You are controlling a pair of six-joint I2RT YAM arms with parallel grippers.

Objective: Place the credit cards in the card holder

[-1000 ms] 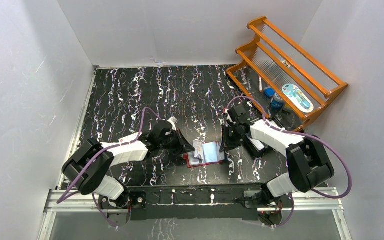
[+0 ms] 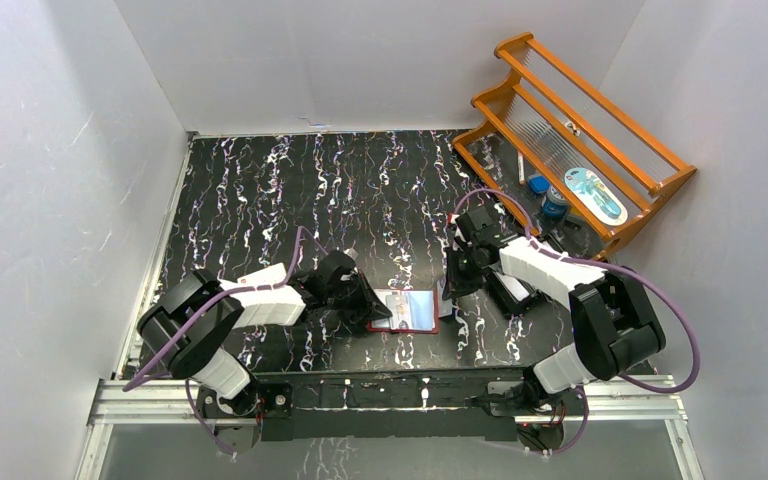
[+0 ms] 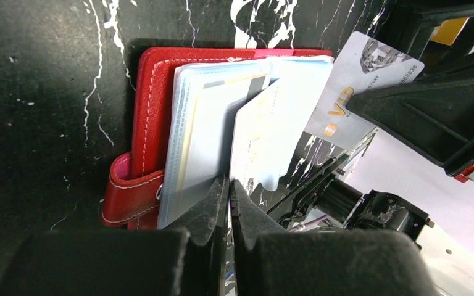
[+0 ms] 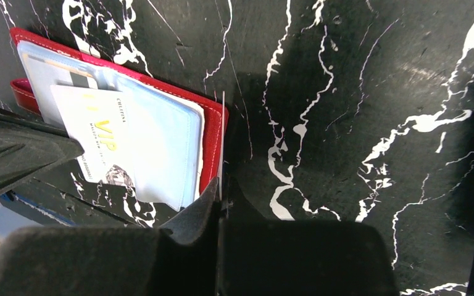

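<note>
The red card holder [image 3: 150, 105] lies open on the table, its clear sleeves [image 4: 160, 145] facing up. A white VIP card [image 4: 95, 129] lies slanted over the left part of the sleeves; how far it sits inside one is unclear. My left gripper is shut at that card's near edge, and whether the edge is pinched cannot be seen. To the right of the holder, my right gripper is shut on a second grey VIP card, seen edge-on in the right wrist view. In the top view both grippers hide parts of the cards.
A black box [image 2: 512, 290] stands under the right forearm. At the back right, a wooden rack [image 2: 560, 120] leans with jars [image 2: 554, 205] beneath it. Behind the holder the dark marbled table [image 2: 310, 185] is clear.
My left gripper has come slightly right and toward the front edge. The holder has turned to lie straighter and shifted a little left. The right gripper's card now stands right at the holder's right edge.
</note>
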